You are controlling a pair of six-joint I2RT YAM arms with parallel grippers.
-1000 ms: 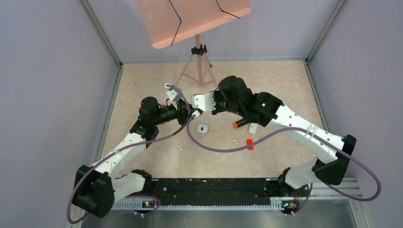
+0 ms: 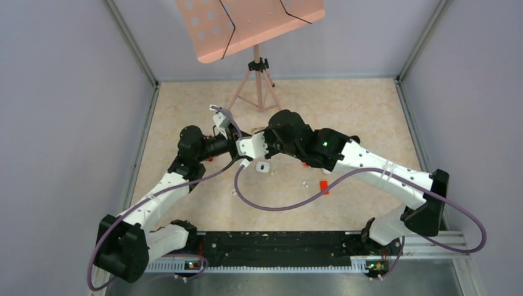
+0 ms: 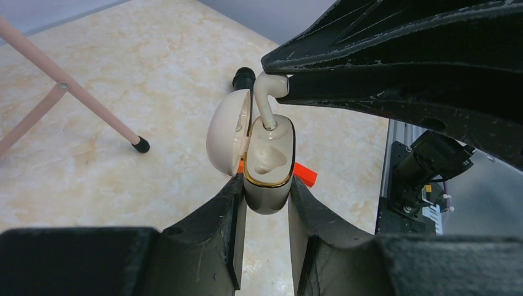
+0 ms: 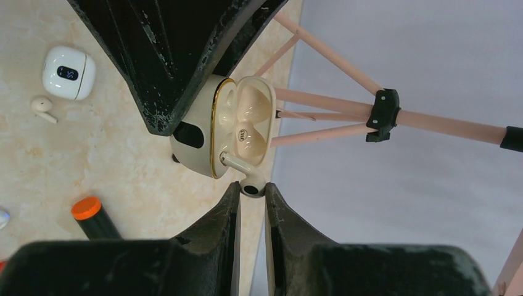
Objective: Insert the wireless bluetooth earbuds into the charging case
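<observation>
My left gripper is shut on a cream charging case [image 3: 269, 161] with a gold rim, its lid [image 3: 225, 132] hinged open. An empty cavity shows inside the case. A cream earbud [image 4: 239, 165] is held by its round head in my right gripper, which is shut on it. The stem's tip meets a slot near the edge of the case [image 4: 198, 126]; how deep it sits cannot be told. In the top view, part of the case shows between the grippers.
On the table below lie a white case [image 4: 69, 72], a loose earbud [image 4: 42, 105], a black cylinder with an orange end [image 4: 86, 208] and a red block [image 2: 324, 187]. A pink stand [image 2: 258, 92] rises behind. The front of the table is mostly clear.
Over the last second my right arm has moved left and slightly toward the front, closing in on the left gripper. The left arm has barely moved.
</observation>
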